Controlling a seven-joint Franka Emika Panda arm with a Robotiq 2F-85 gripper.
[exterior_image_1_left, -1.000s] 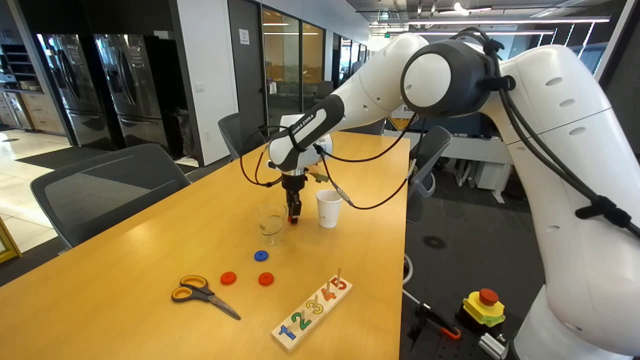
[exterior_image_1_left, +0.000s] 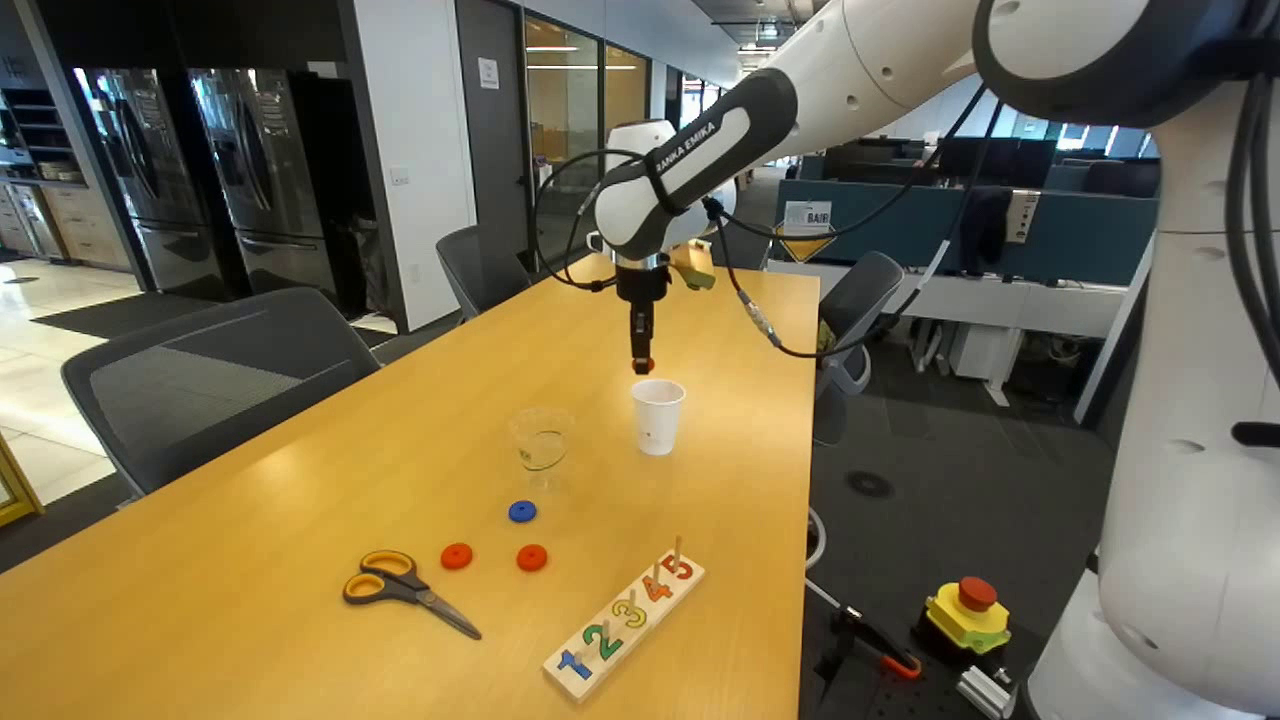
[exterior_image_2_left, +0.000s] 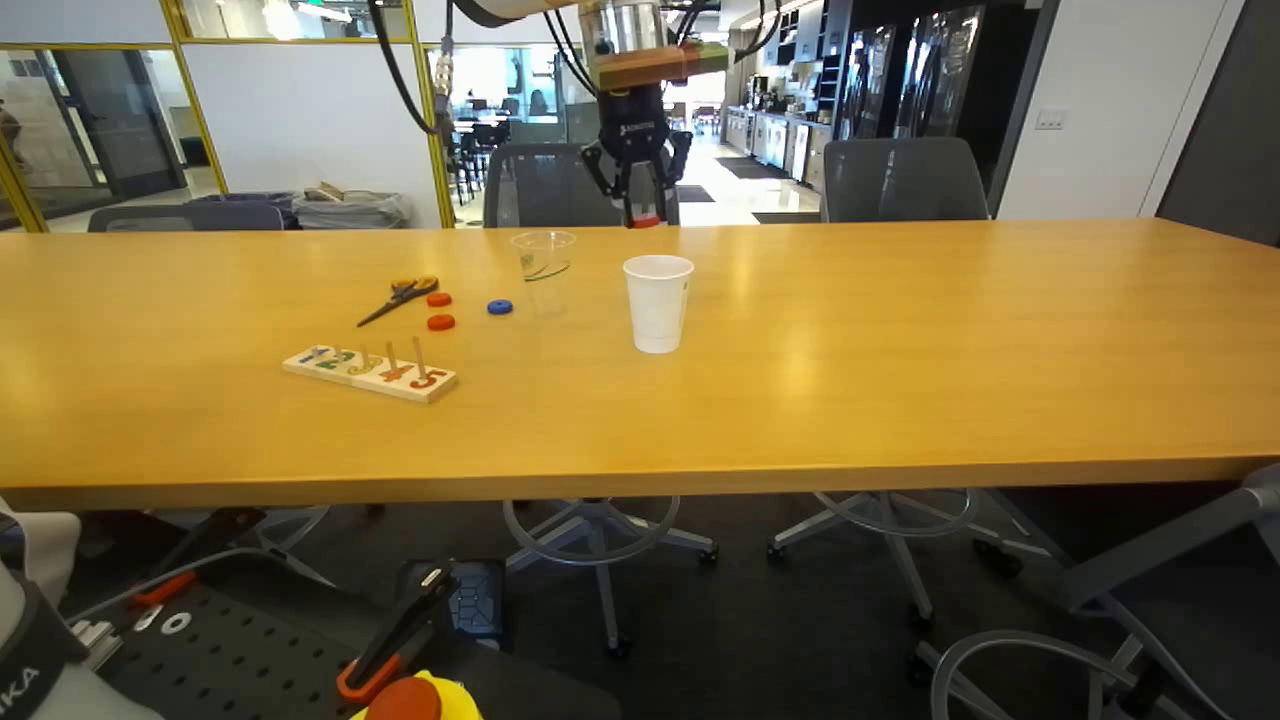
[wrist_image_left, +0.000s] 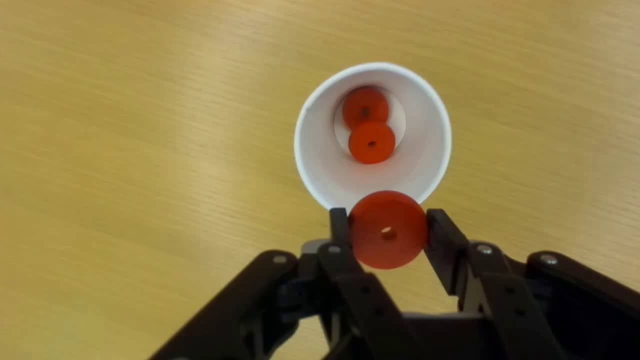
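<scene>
Between the fingertips of my gripper a red disc (wrist_image_left: 384, 252) with a centre hole is pinched. In the wrist view the disc overlaps the near rim of a white paper cup (wrist_image_left: 306, 144). Two red discs, one of them a lower red disc (wrist_image_left: 372, 150), lie at the bottom of that cup. Exterior view 1 has the gripper (exterior_image_1_left: 642, 370) above the table near the upright white cup (exterior_image_1_left: 657, 420). From the other side, the held disc (exterior_image_2_left: 645, 222) shows just under the fingers, higher than the cup (exterior_image_2_left: 657, 306).
Left of the cup stands a clear cup (exterior_image_1_left: 542, 444). A blue disc (exterior_image_1_left: 522, 511), a red disc (exterior_image_1_left: 456, 556), another red disc (exterior_image_1_left: 531, 557), scissors (exterior_image_1_left: 402, 586) and a numbered peg board (exterior_image_1_left: 624, 624) lie nearer. The table's right side is clear in exterior view 2.
My gripper has risen from low between the two cups and moved toward the white cup, carrying the red disc. The cups and the loose things on the table have not moved.
</scene>
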